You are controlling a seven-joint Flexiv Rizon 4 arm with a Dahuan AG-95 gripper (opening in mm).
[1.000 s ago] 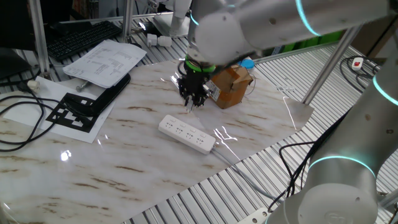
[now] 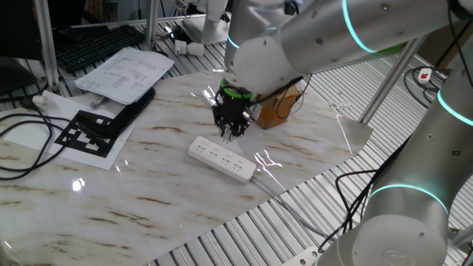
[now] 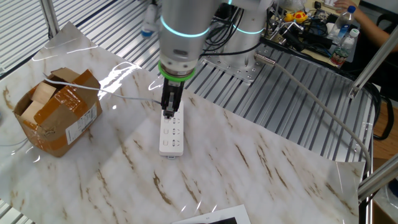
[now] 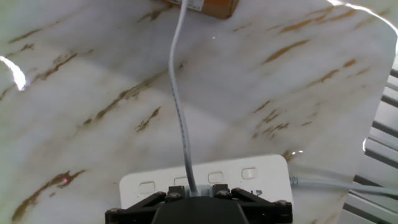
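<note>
A white power strip [image 2: 222,159] with several sockets lies flat on the marble-patterned table. Just above its far side is my gripper [image 2: 230,134], pointing down. In the wrist view my gripper is shut on a pale plug [image 4: 200,190], whose white cable [image 4: 180,106] runs up toward the top of the view. From the other side, my gripper [image 3: 169,114] covers one end of the strip [image 3: 171,142]. The plug's prongs appear apart from the sockets, though the fingers hide part of the strip.
An open cardboard box [image 3: 62,115] stands on the table, with the plug's cable passing over it. The strip's grey cord [image 2: 292,207] runs off over metal slats. Papers [image 2: 124,74] and a printed marker sheet [image 2: 89,137] lie at the left. Bare table surrounds the strip's near side.
My gripper has come down closer to the power strip, and the wrist has changed its tilt. The strip and the box have stayed in place.
</note>
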